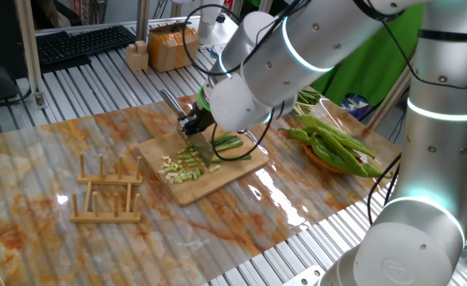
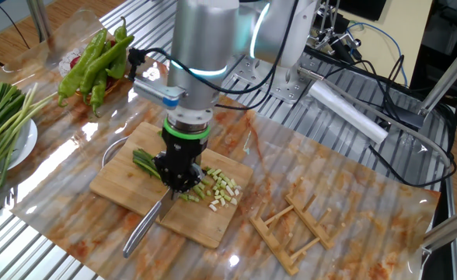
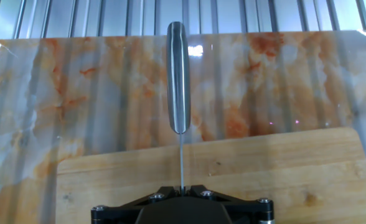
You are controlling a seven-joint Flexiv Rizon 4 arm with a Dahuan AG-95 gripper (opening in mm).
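A knife with a steel handle (image 3: 178,78) is clamped at its blade by my gripper, whose black fingers are shut on it. In exterior view 1 the wide blade (image 1: 202,148) points down onto the wooden cutting board (image 1: 183,193); whether its edge touches the wood I cannot tell. Chopped green and white pieces (image 1: 176,169) lie to one side of the blade. On the other side are uncut green stalks (image 1: 229,143). In exterior view 2 the knife handle (image 2: 141,231) sticks out over the board's near edge, and my gripper (image 2: 172,190) partly hides the vegetables.
A wooden peg rack (image 1: 106,217) stands on the table beside the board. Long green peppers (image 1: 334,148) fill a basket on the other side. A white plate (image 2: 25,148) holds more green stalks. Marbled table (image 1: 51,254) lies bare around the rack.
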